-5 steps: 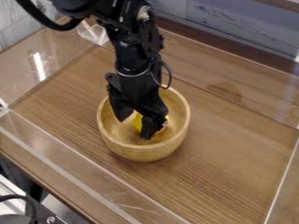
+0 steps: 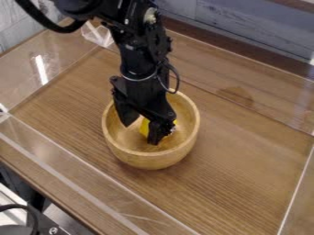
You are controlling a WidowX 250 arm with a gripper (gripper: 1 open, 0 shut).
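Note:
My black gripper (image 2: 141, 119) reaches down from the top into a round tan wooden bowl (image 2: 150, 158), its fingers open around a small yellow object (image 2: 160, 128) inside. The object is partly hidden behind the fingers, so its shape is unclear, as is whether they touch it.
The wooden table (image 2: 241, 147) is clear to the right and front of the bowl. A white wall runs along the back. A clear plastic item (image 2: 98, 33) lies at the upper left, and a dark cable shows at the lower left.

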